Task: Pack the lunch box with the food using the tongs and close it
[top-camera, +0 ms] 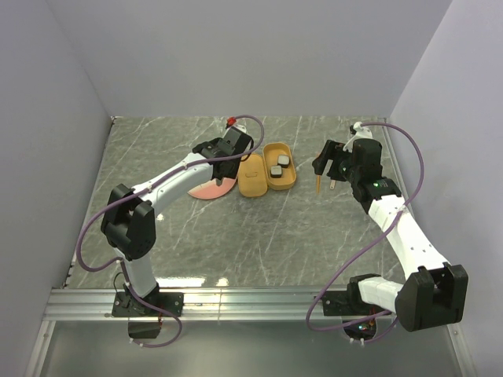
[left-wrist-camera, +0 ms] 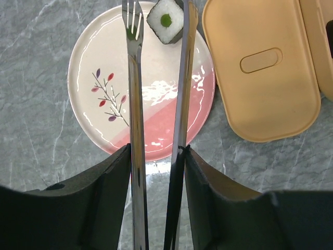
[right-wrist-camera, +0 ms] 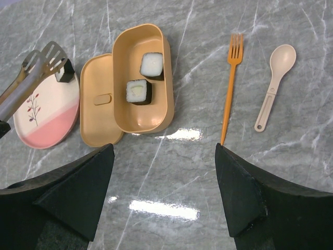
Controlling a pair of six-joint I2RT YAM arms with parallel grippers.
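Observation:
My left gripper holds metal tongs [left-wrist-camera: 182, 78] between its fingers, fingers apart, over a pink-and-cream plate [left-wrist-camera: 104, 125]. A sushi piece [left-wrist-camera: 161, 23] sits at the plate's back edge, between the tong arms as seen from above; whether they touch it I cannot tell. The open lunch box [right-wrist-camera: 145, 117] holds two sushi pieces [right-wrist-camera: 138, 91], with its lid [right-wrist-camera: 101, 120] lying beside it. My right gripper is open and empty over the table to the right.
An orange fork [right-wrist-camera: 229, 94] and a pale spoon [right-wrist-camera: 276, 73] lie right of the box. The front of the table [top-camera: 259, 243] is clear.

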